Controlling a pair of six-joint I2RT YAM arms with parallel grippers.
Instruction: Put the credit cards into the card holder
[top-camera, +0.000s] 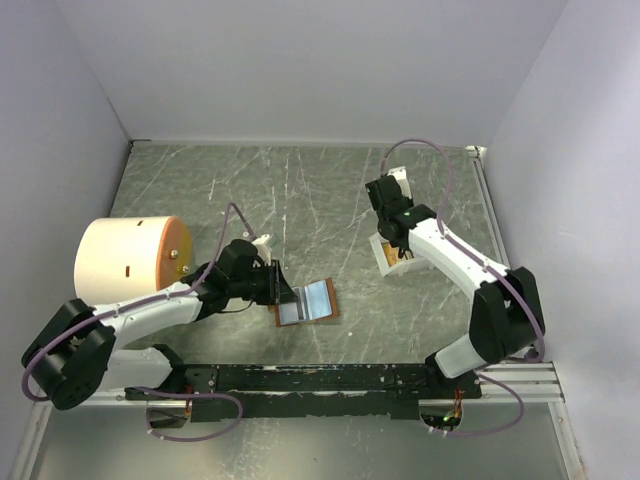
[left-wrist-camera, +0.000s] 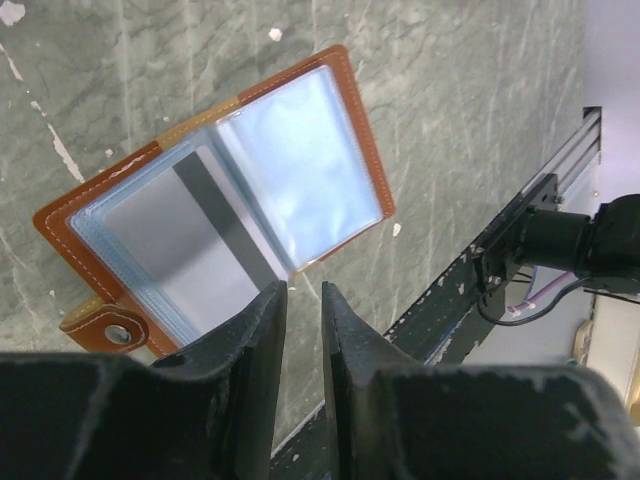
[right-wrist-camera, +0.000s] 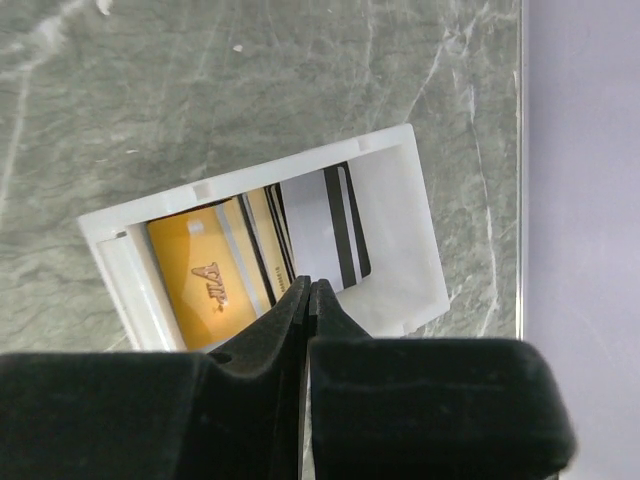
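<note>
In the right wrist view, a white tray (right-wrist-camera: 397, 213) holds a yellow card (right-wrist-camera: 199, 267), some black-striped card edges and a white card (right-wrist-camera: 308, 226) with dark bands leaning side by side. My right gripper is over the tray's near side, its fingertips pressed together with nothing between them; the cards lie beyond them. The brown card holder (left-wrist-camera: 352, 92) lies spread flat, with clear pockets and a grey-white card with a dark stripe (left-wrist-camera: 215, 222) in its left side. Just off the holder's near edge, my left gripper stands open and empty, a narrow gap between its fingers.
A large cream cylinder (top-camera: 118, 260) stands at the left of the marble table (top-camera: 300, 230). Between the holder and the tray the tabletop is bare, as is the back. A pale wall (right-wrist-camera: 580, 170) rises to the right of the tray.
</note>
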